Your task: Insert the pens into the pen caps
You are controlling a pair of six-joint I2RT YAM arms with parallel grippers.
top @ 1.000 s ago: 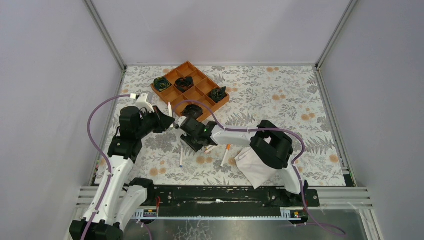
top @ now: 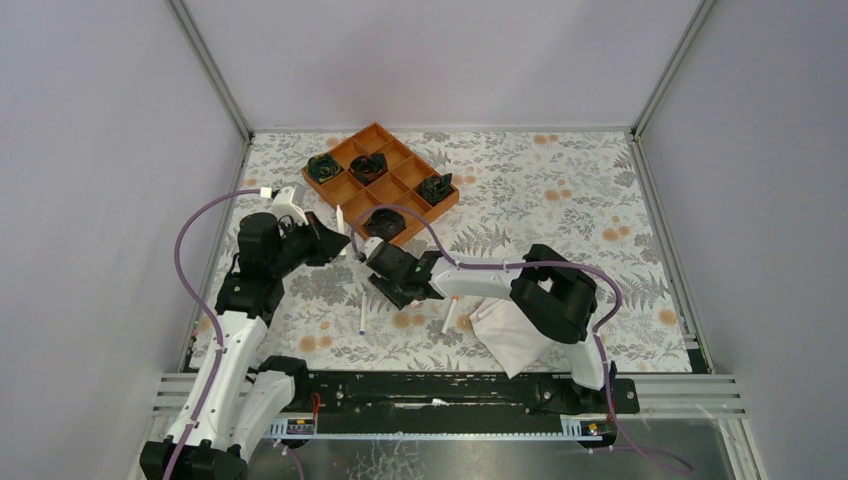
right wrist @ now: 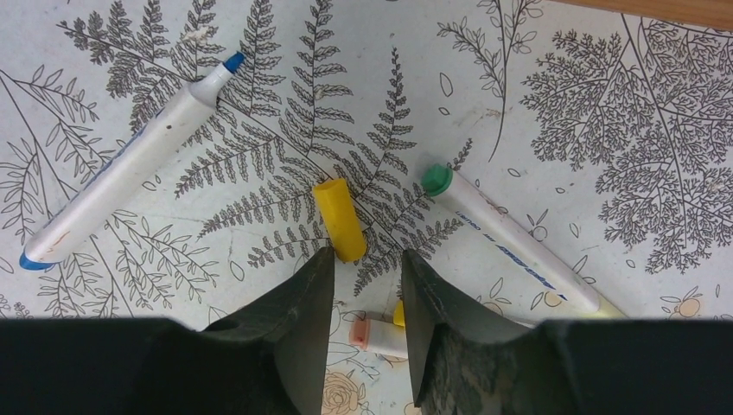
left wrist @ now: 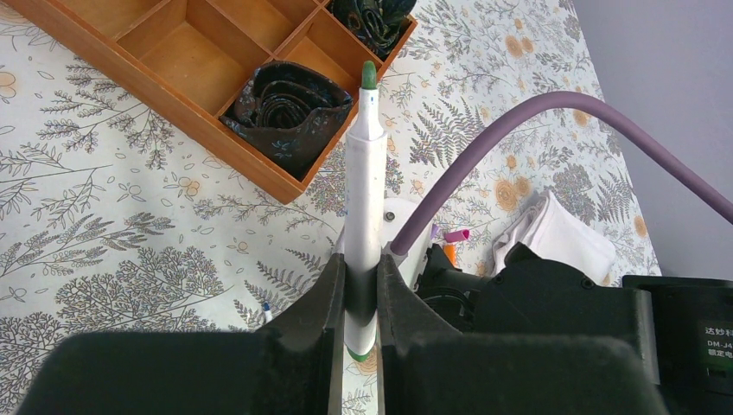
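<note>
A white pen with a bare green tip (left wrist: 365, 173) is pinched near its other end by my left gripper. From above, that left gripper (top: 340, 245) is just left of the organiser box. My right gripper is open above the table, nothing held. A small yellow cap (right wrist: 340, 220) lies just ahead of its gap, nearer the left finger (right wrist: 321, 270). Left of the cap is a white pen with a bare blue tip (right wrist: 130, 169); to the right lies a white pen with a green end (right wrist: 519, 238).
A wooden compartment box (top: 417, 232) with dark rolled items sits behind. Near the right finger lie a pen with a pinkish end (right wrist: 380, 337) and a partly hidden yellow piece. A white cloth (top: 510, 335) and an orange-ended pen (top: 450, 316) lie to the right.
The right arm has shifted slightly to the right over the table. My left arm and the pen it holds have stayed in place.
</note>
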